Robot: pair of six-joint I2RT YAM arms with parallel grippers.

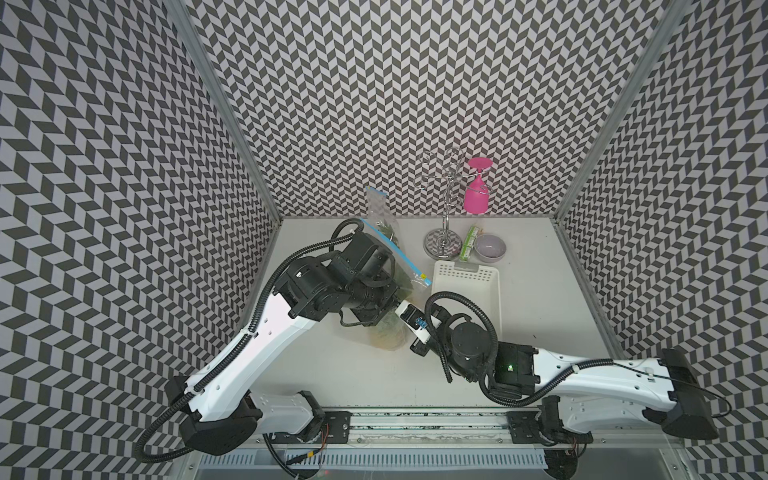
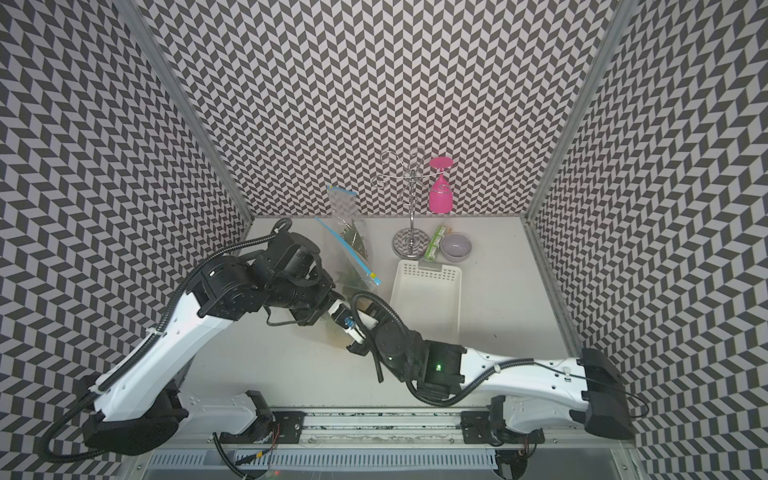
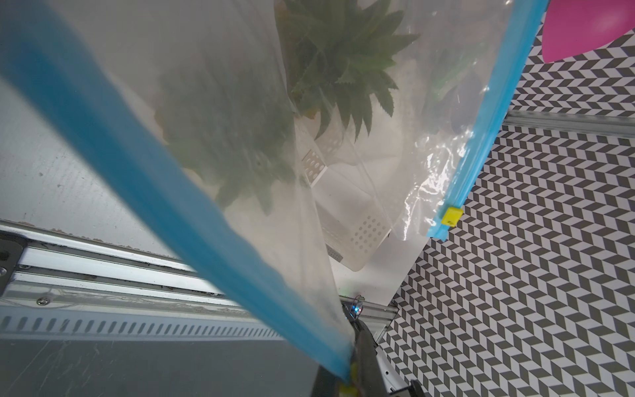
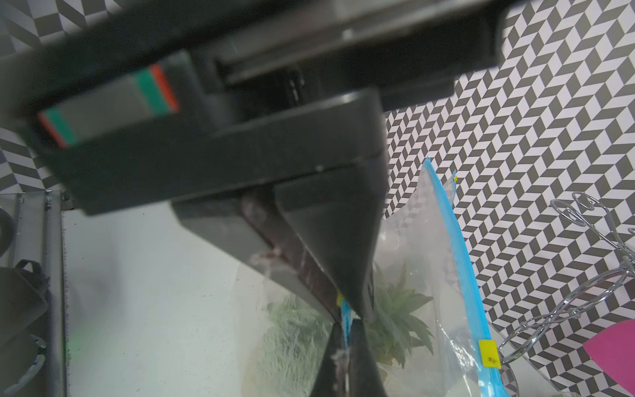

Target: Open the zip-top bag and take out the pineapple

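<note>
Clear zip top bags with blue zips and yellow sliders stand on the table, pineapple leaves (image 3: pixel 344 59) showing through their plastic. Both grippers meet at the front bag's zip. In the left wrist view, my left gripper is shut on the blue zip end, a bit of yellow between its fingers. In the right wrist view, my right gripper is shut at the blue strip beside the left gripper's fingers; whether anything is between its fingers is unclear. The pineapple's body is mostly hidden by the arms and cloudy plastic.
A white perforated basket (image 2: pixel 424 308) lies right of the bags. Behind it are a chrome rack (image 1: pixel 444 240) with a pink glass (image 1: pixel 477 200), a green packet (image 2: pixel 436 240) and a grey bowl (image 2: pixel 455 246). The table's far left and right are clear.
</note>
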